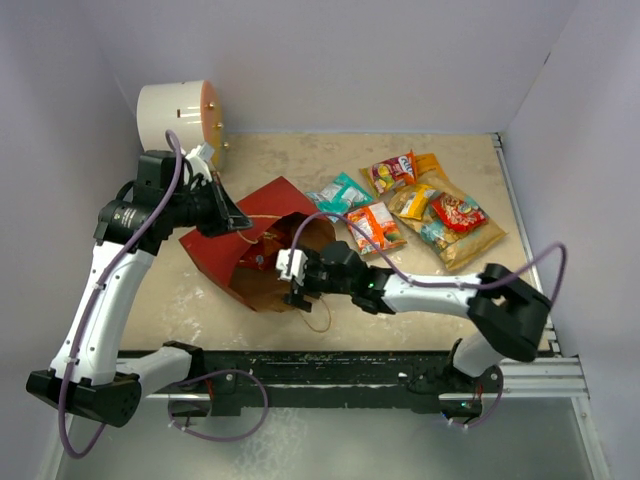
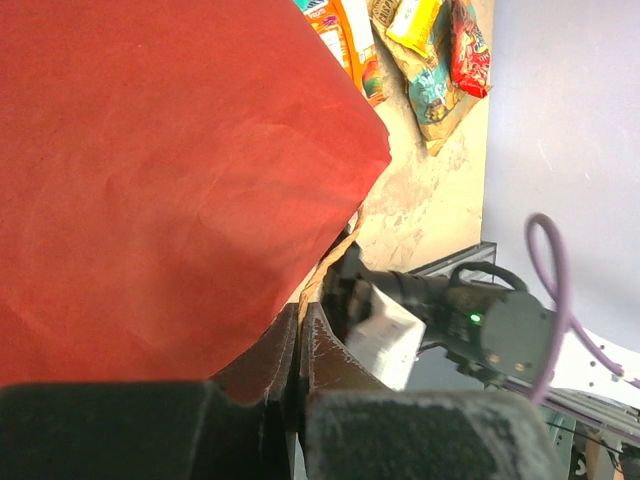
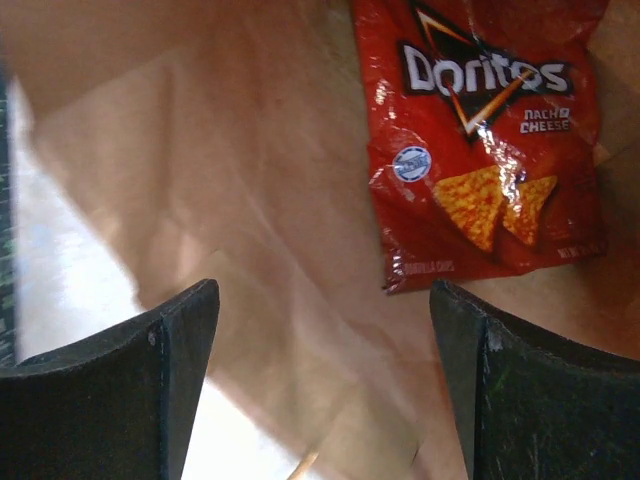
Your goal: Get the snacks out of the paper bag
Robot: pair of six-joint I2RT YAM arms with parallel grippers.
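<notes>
A paper bag, red outside (image 1: 220,250) and brown inside, lies on its side. My left gripper (image 1: 236,222) is shut on its rope handle (image 2: 330,262) at the bag's upper edge. My right gripper (image 1: 298,295) is open at the bag's mouth; in the right wrist view its fingers frame the brown interior, where a red Doritos bag (image 3: 485,150) lies deeper in, beyond the fingertips.
Several snack packets, including an orange one (image 1: 368,230), a teal one (image 1: 340,195) and a large pack (image 1: 465,250), lie right of the bag. A white cylinder (image 1: 170,115) stands at back left. Front-left table surface is bare.
</notes>
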